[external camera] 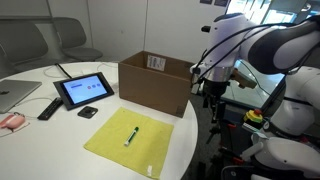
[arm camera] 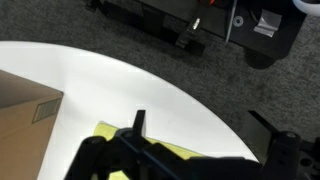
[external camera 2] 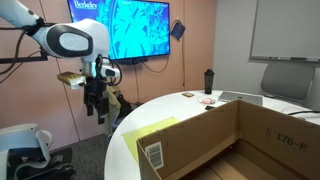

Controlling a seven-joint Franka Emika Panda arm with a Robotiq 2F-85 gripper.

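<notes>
My gripper stands open in the wrist view, its fingers (arm camera: pixel 139 124) wide apart and nothing visible between them. Below it the white table's curved edge meets the dark floor. In exterior view 1, the gripper (external camera: pixel 213 112) hangs just off the table's right side, pointing down. A yellow sheet (external camera: pixel 112 144) lies flat on the table to its left. On that sheet rests a dark green, marker-like stick (external camera: pixel 131 134). A small white object (external camera: pixel 150 171) lies near the sheet's front corner. Only part of the yellow sheet (arm camera: pixel 180 151) shows in the wrist view.
An open brown cardboard box (external camera: pixel 150 90) stands at the table's back right. Farther left are a tablet (external camera: pixel 84 90), a dark phone-like object (external camera: pixel 88 112) and a laptop (external camera: pixel 16 94). Bare white table (external camera: pixel 50 150) surrounds the sheet.
</notes>
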